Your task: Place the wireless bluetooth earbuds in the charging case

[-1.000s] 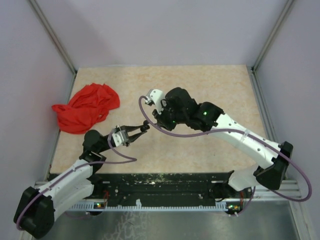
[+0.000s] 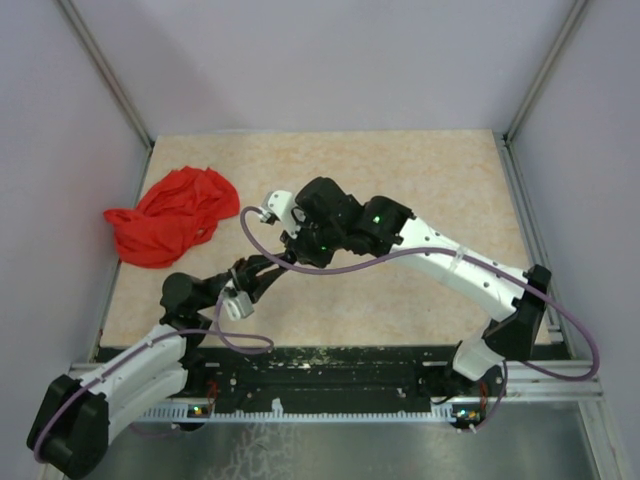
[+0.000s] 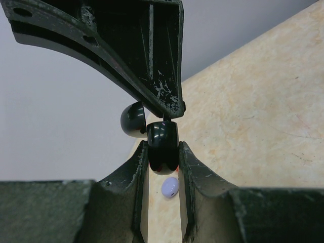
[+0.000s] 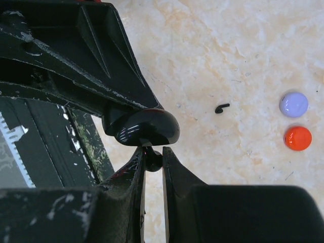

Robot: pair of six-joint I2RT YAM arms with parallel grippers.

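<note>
The grippers meet near the middle of the table in the top view. In the left wrist view my left gripper is shut on a glossy black charging case [image 3: 163, 136], held upright below the other gripper's black frame, with a rounded black part [image 3: 132, 120] beside it. In the right wrist view my right gripper is shut on a small dark piece [image 4: 153, 162], apparently an earbud; a glossy black rounded body [image 4: 147, 126] sits just beyond the fingertips. Which part is lid, case or earbud is hard to tell.
A red cloth [image 2: 172, 215] lies on the table's left. The right wrist view shows a purple disc [image 4: 293, 104], a red disc [image 4: 298, 138] and a small black piece [image 4: 221, 107] on the table. The back and right of the table are clear.
My right arm has moved leftward, toward the left gripper. The left gripper has turned and shifted slightly, and the two now overlap in the top view.
</note>
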